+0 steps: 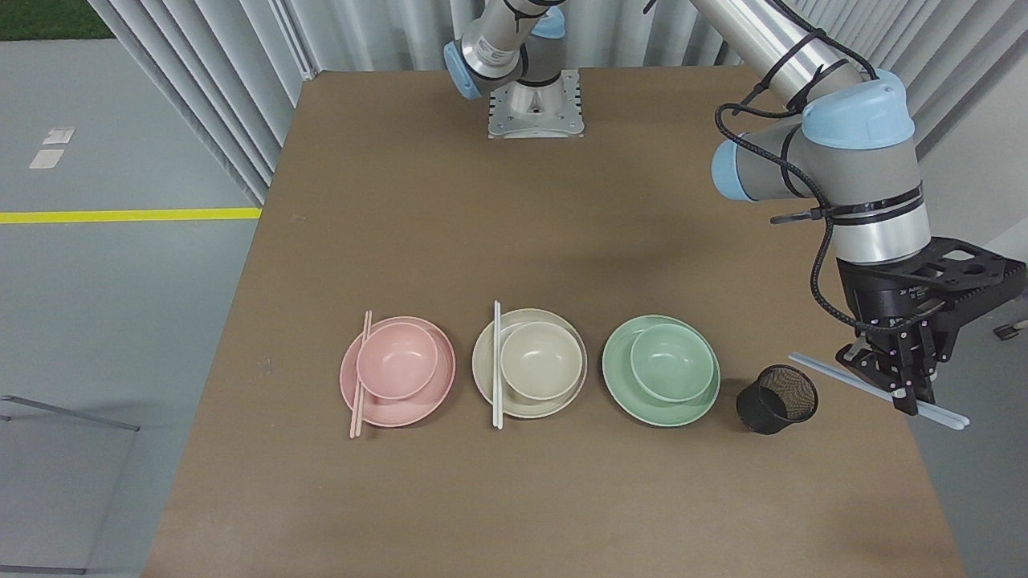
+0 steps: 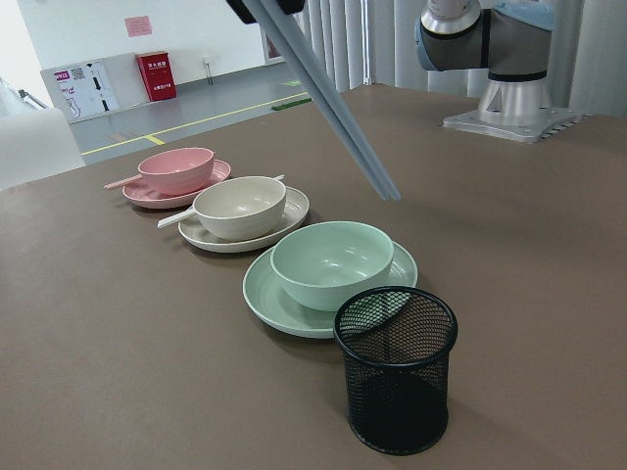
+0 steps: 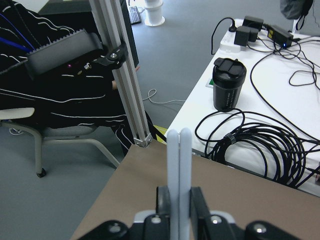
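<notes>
My gripper (image 1: 898, 393) is at the table's right edge in the front view, shut on a pair of pale blue chopsticks (image 2: 328, 98) held aloft; in the wrist view (image 3: 178, 205) they stand between its fingers. Left of it is a black mesh cup (image 2: 397, 392), empty. A green bowl (image 1: 671, 361) on a green plate, a cream bowl (image 1: 540, 360) on a cream plate with white chopsticks (image 1: 497, 364), and a pink bowl (image 1: 396, 360) on a pink plate with pink chopsticks (image 1: 361, 376) form a row.
The base of my own arm (image 1: 535, 106) stands at the back of the table (image 1: 482, 221). The wrist view shows a white side table (image 3: 205, 107) with cables and a tumbler (image 3: 227, 87), beside a metal post (image 3: 125, 90). The table's back half, behind the dishes, is otherwise clear.
</notes>
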